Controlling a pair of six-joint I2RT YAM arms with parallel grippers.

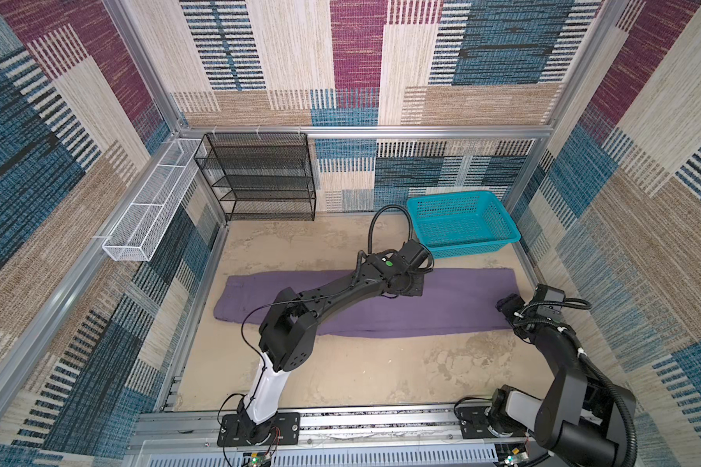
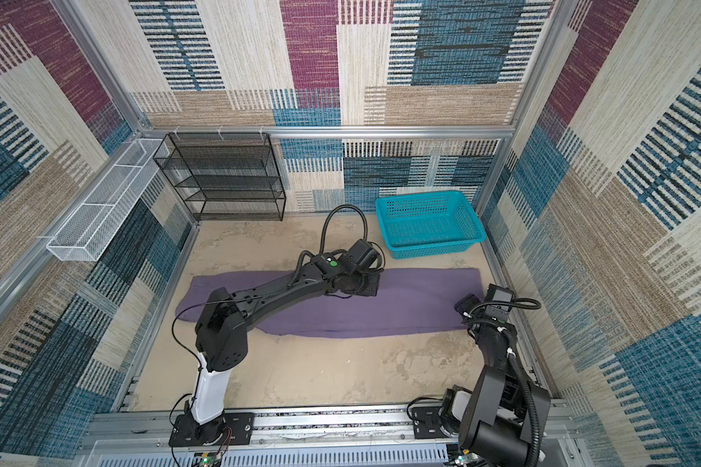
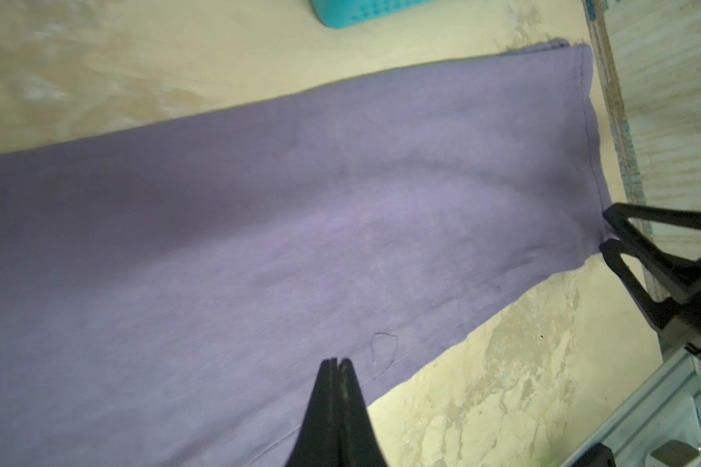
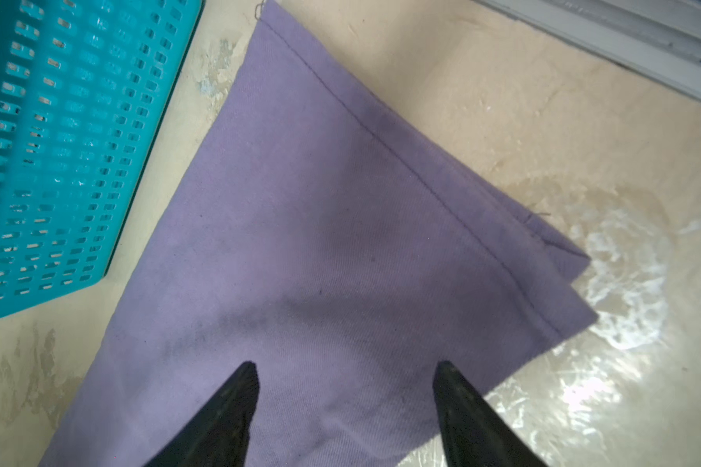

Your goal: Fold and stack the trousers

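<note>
Purple trousers (image 1: 467,295) lie flat and long across the table, spanning nearly its width. My left gripper is over the middle of them, its fingertips together with nothing visible between them. My right gripper hangs at the trousers' right end, near the front corner, its fingers apart over the cloth. In the right wrist view that end (image 4: 327,218) shows a stitched hem, with a second layer edge showing under it.
A teal basket (image 1: 463,222) stands at the back right, just behind the trousers. A black wire rack (image 1: 253,183) stands at the back left, and a white wire basket (image 1: 132,241) hangs on the left wall. The front strip of table is clear.
</note>
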